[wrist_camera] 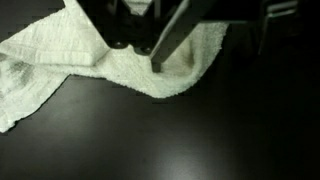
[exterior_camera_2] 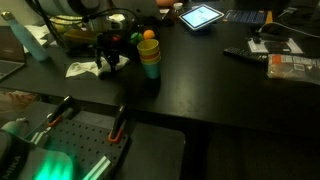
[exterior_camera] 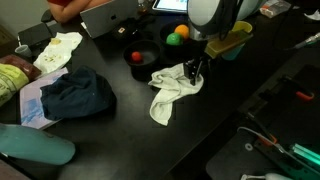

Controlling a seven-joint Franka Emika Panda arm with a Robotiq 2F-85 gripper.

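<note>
A white cloth (exterior_camera: 174, 86) lies crumpled on the dark table; the wrist view shows its terry edge (wrist_camera: 165, 82) close below my fingers. My gripper (exterior_camera: 193, 75) points down at the cloth's right end, its fingers partly open. From the other side, in exterior view 2, the gripper (exterior_camera_2: 103, 64) is over the same cloth (exterior_camera_2: 82, 68). In the wrist view the dark fingers hide part of the cloth, so whether they touch it is unclear. No fold of cloth is visibly pinched.
Behind the cloth stands a dark bowl with a red ball (exterior_camera: 136, 57); an orange ball (exterior_camera: 182, 31) is near the arm. Stacked coloured cups (exterior_camera_2: 150, 55) stand beside the arm. Dark clothing (exterior_camera: 77, 95) lies left. The table in front of the cloth is bare.
</note>
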